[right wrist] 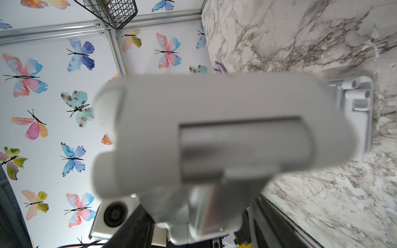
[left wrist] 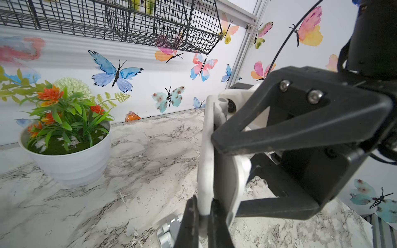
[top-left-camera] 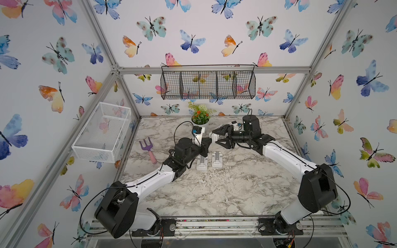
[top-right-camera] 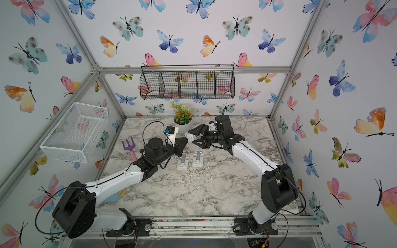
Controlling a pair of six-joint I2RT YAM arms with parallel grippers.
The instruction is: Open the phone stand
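Note:
The white-and-grey phone stand is up off the table between my two grippers, its panels close together with a narrow gap along the side. In the left wrist view, my left gripper is shut with the stand's thin lower edge between its fingertips. From the right comes my right gripper, part open, one finger reaching across the stand's side and the other below it. Blurred, the stand fills the middle of the right wrist view. Its lower part lies between the spread right fingers; contact there cannot be told.
Two more white-and-grey stands, a left one and a right one, lie on the marble table below the grippers. A potted plant stands behind. A purple hand fork lies left. The front table is clear except for a blue-and-yellow thing at the left.

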